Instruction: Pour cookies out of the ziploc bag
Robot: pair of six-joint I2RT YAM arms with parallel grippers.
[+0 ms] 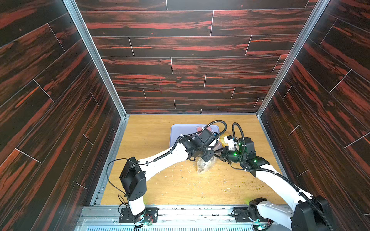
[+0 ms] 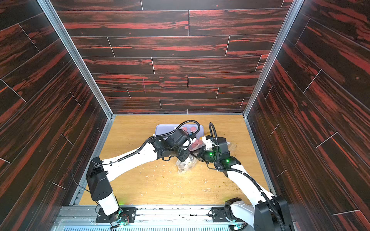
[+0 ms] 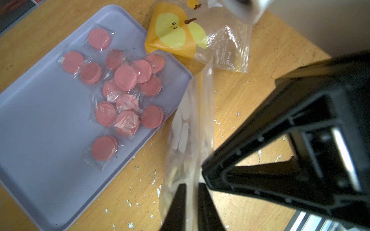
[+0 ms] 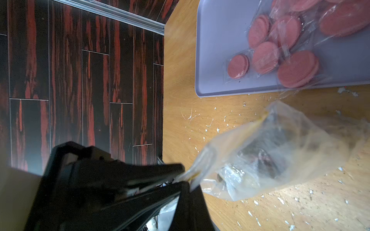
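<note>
A clear ziploc bag point(image 4: 269, 154) with something dark and shiny inside is held up above the table, its upper edge between the two grippers. My right gripper is shut on a thin fold at one corner of the bag. In the left wrist view, the bag's long edge point(image 3: 198, 134) runs down between the slightly parted fingers of my left gripper, which stands part open around it. Pink wrapped cookies point(image 3: 125, 77) lie on the lavender tray point(image 3: 42, 127). From above, the arms hide most of the bag point(image 1: 207, 165).
A yellow-and-clear pouch with a fruit print point(image 3: 173, 32) lies beside the tray, on the table. White crumbs are scattered over the wooden tabletop point(image 1: 169, 188). The front of the table is otherwise clear, and the two gripper heads are very close together.
</note>
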